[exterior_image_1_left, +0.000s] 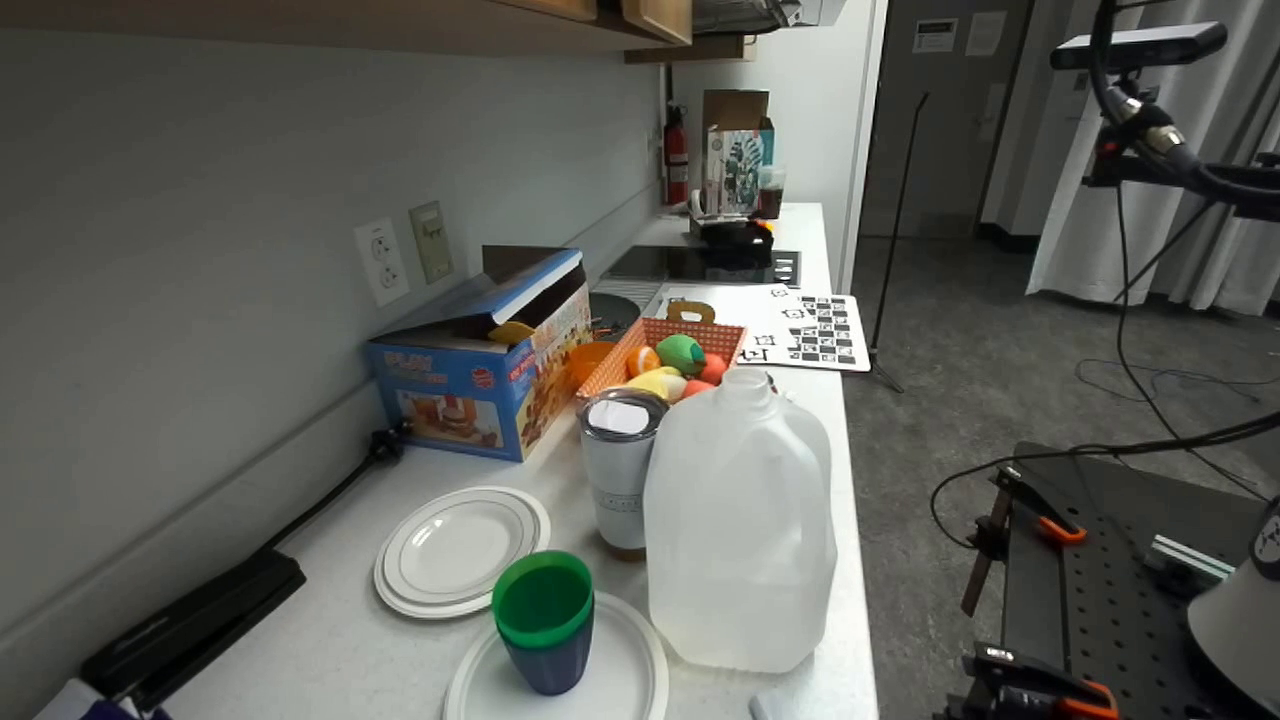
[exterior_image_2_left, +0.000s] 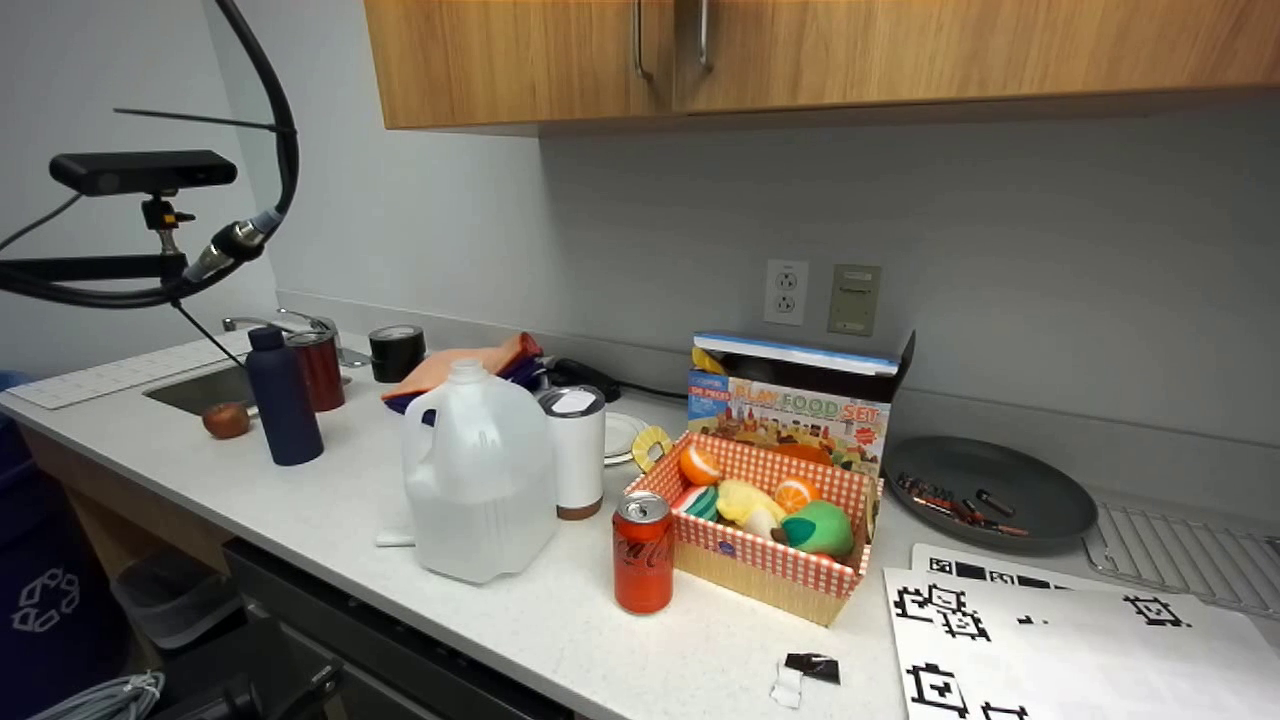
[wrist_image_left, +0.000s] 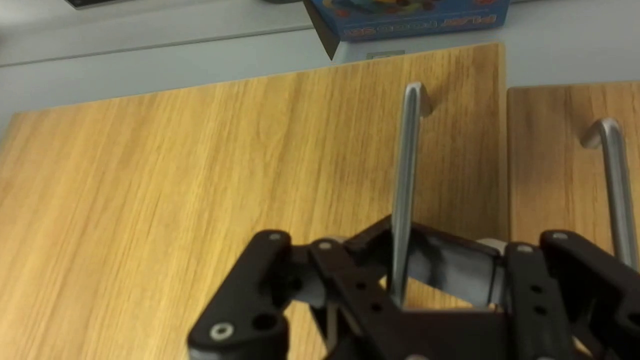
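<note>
In the wrist view, which is upside down, my gripper is shut in front of a wooden cabinet door (wrist_image_left: 240, 174). The door's metal bar handle (wrist_image_left: 406, 162) crosses in front of my fingers (wrist_image_left: 456, 267), which appear to sit behind the bar, on its door side. Whether they touch it, I cannot tell. This door's edge stands out of line with the neighbouring door (wrist_image_left: 558, 168), so it looks slightly ajar. In exterior view 2 the same door (exterior_image_2_left: 984, 48) is seen from the front; both exterior views leave my gripper out of frame.
The neighbouring handle (wrist_image_left: 616, 186) is close by. Below the cabinet, a jug (exterior_image_2_left: 480, 480), soda can (exterior_image_2_left: 642, 558), basket (exterior_image_2_left: 744, 558) of play food and toy box (exterior_image_2_left: 786, 408) stand on the counter. A cable (exterior_image_2_left: 270, 72) hangs at the left.
</note>
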